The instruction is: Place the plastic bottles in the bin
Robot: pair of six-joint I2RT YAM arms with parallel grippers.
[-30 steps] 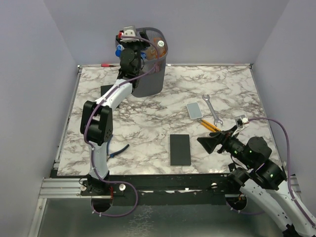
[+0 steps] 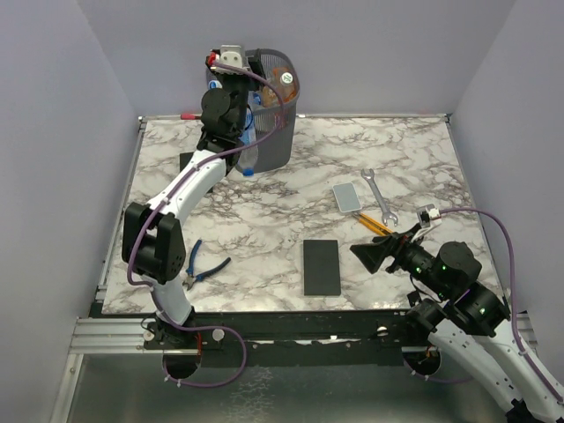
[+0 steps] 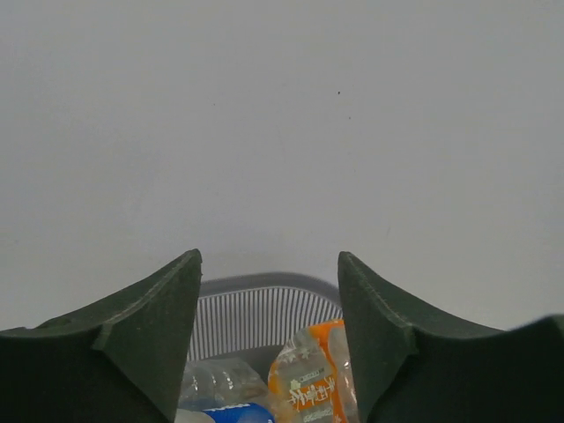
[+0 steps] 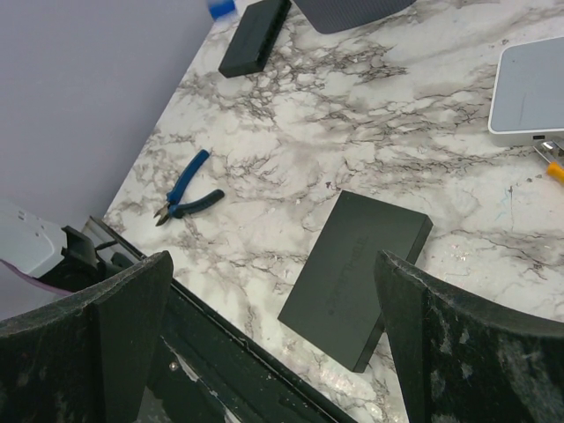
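Note:
The grey mesh bin (image 2: 278, 141) stands at the back left, with bottles inside, among them an orange-labelled one (image 3: 310, 377) and one with a blue label (image 3: 236, 412). My left gripper (image 2: 233, 66) is over the bin's top; in its wrist view the fingers are apart, with bottles visible beyond and between them. A clear bottle with a blue cap (image 2: 248, 157) shows just below my left arm by the bin; whether it is inside is unclear. My right gripper (image 2: 388, 247) stands open and empty at the front right.
On the marble table lie blue pliers (image 2: 197, 273), a black slab (image 2: 321, 267), a silver device (image 2: 347, 198), a wrench (image 2: 377, 189) and yellow-handled tools (image 2: 373, 223). Another dark block (image 4: 256, 35) lies beside the bin. The centre is clear.
A clear blue-capped bottle now shows below the arm at the bin's front. The right arm is nearly unchanged.

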